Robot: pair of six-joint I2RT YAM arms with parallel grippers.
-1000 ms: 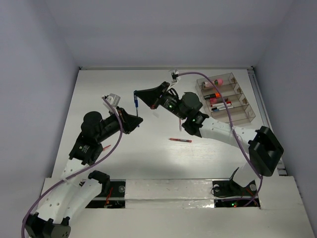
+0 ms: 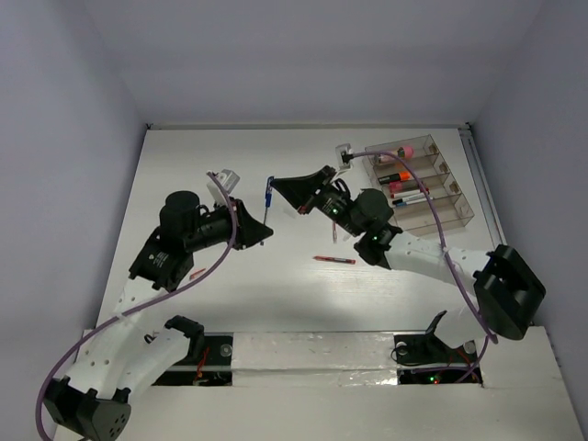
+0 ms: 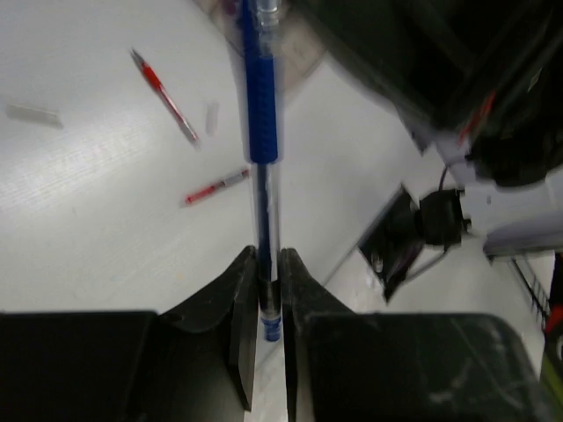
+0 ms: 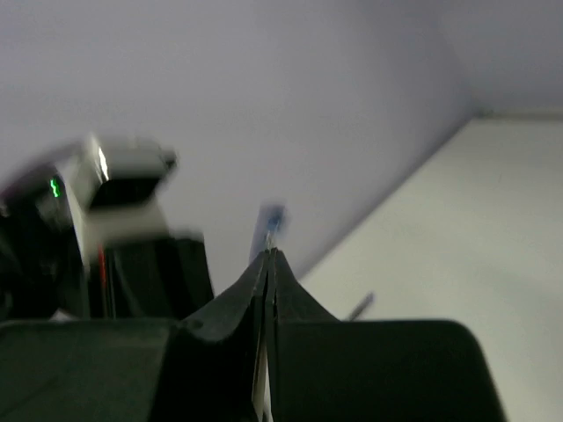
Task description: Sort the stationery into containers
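Observation:
A clear pen with a blue grip is held up near the table's middle between both arms. My left gripper is shut on its lower part; in the left wrist view the pen rises from between the fingers, its blue tip just below them. At the pen's upper end, my right gripper is shut on it. The right wrist view shows those fingers closed together, with a blurred blue bit beyond. The clear compartment box stands at the back right, several markers inside.
A red pen lies on the table at centre right, with another pen behind it, partly under the right arm. A small red item shows beside the left arm. The back left of the table is clear.
Both grippers have shifted slightly to the right together and a little toward the front, carrying the pen between them. The items on the table and in the box stay where they were.

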